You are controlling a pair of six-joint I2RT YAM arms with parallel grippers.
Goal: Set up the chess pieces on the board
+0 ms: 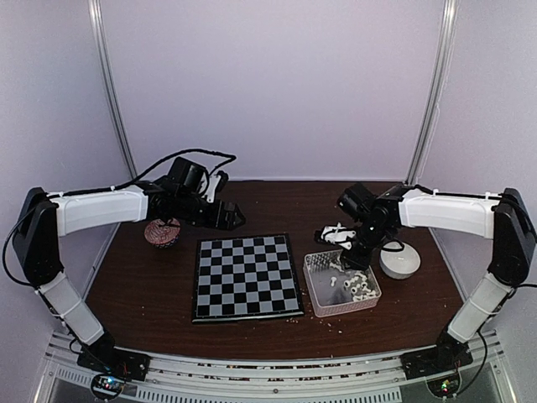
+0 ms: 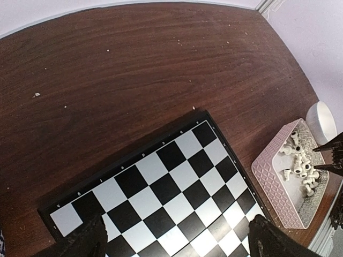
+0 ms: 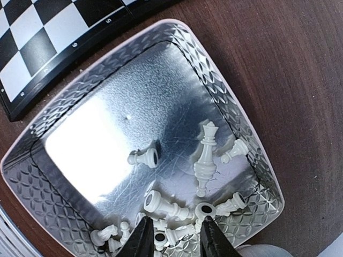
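An empty chessboard (image 1: 246,277) lies mid-table, also seen in the left wrist view (image 2: 163,198). Right of it a plastic box (image 1: 342,306) holds loose white chess pieces; in the right wrist view a tall king (image 3: 204,163), a small piece (image 3: 144,158) and several others lie on their sides. My right gripper hangs over the box, fingers apart above the cluster of pieces, nothing visibly between them. My left gripper (image 1: 226,217), open and empty, is above the table behind the board.
A white bowl (image 1: 399,260) sits right of the box. A patterned red bowl (image 1: 161,237) is at the left, partly behind the left arm. The back of the table is clear.
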